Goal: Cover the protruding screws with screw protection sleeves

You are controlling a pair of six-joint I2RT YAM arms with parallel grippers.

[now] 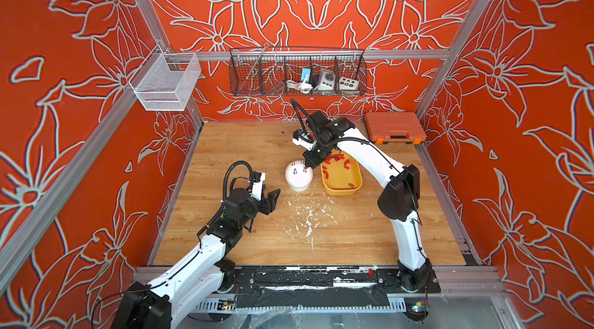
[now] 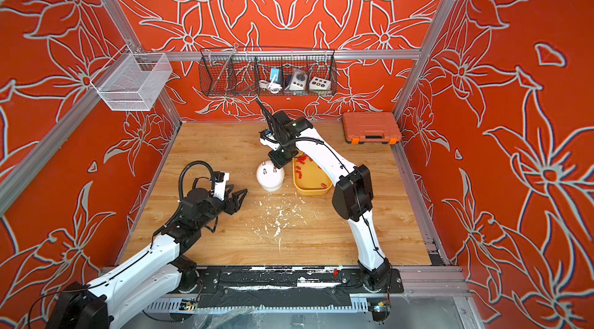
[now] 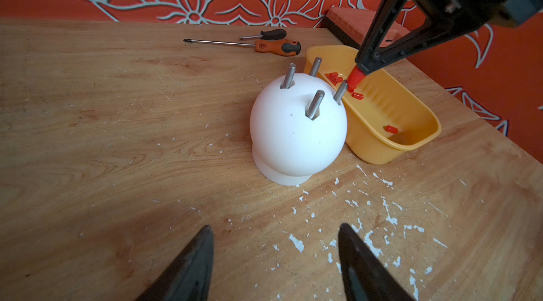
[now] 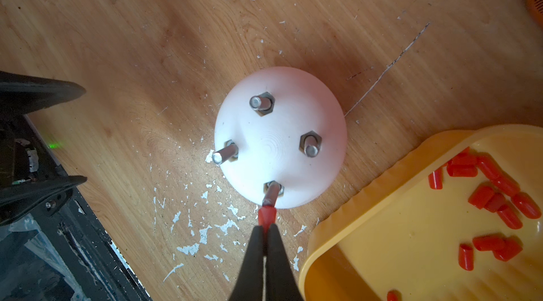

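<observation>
A white dome [image 3: 291, 142] on a base carries upright screws [image 4: 260, 103], several in all, with bare threads showing. My right gripper is shut on a red sleeve [image 4: 267, 216], which it holds at the top of the screw nearest it, on the tray side of the dome. Whether the sleeve is over the tip is unclear. My left gripper stands open, low to the left of the dome, with nothing between its fingers. More red sleeves [image 4: 486, 244] lie in the yellow tray [image 4: 384, 244] beside the dome.
An orange-handled screwdriver [image 3: 277, 46] and a smaller dark one [image 3: 273, 34] lie behind the dome. An orange case [image 1: 394, 123] sits at the back right. Wire baskets [image 1: 297, 72] hang on the back and left walls. The table's left part is clear.
</observation>
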